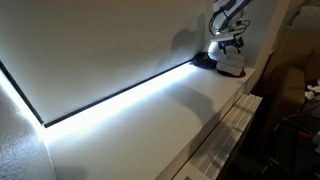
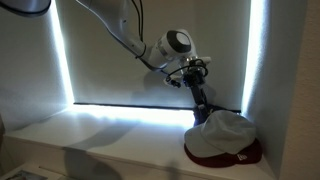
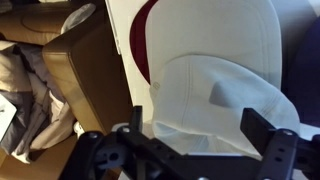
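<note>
A cap with a pale grey crown and dark red brim [image 2: 222, 140] rests at the end of the white window sill. In the wrist view its pale crown [image 3: 215, 95] fills the middle, with a sliver of dark red along its left edge. My gripper is open over the cap, its two fingers spread wide at the bottom of that view and nothing held between them. From the first exterior view, the gripper [image 1: 230, 46] hangs just over the cap [image 1: 231, 64]; whether it touches is too small to tell.
Beside the cap, toward the window, lies a dark item [image 1: 204, 61]. The long white sill [image 1: 150, 125] is otherwise bare. Below it are a slatted radiator cover [image 1: 222, 140] and a brown leather seat [image 3: 92, 70] with clothing [image 3: 40, 105].
</note>
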